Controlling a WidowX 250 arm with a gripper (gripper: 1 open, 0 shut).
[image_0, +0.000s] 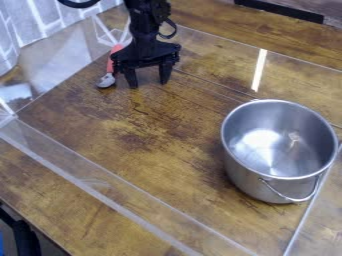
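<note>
My black gripper (144, 66) is low at the upper left of the wooden table (147, 150), beside a small utensil (107, 80) with a silver end and a reddish handle. Its fingers are open and empty.
A large steel pot (278, 150) with a wire handle stands at the right. The middle and front of the table are clear. Clear panels or strips border the work area, and a pale draped sheet lies at the far left.
</note>
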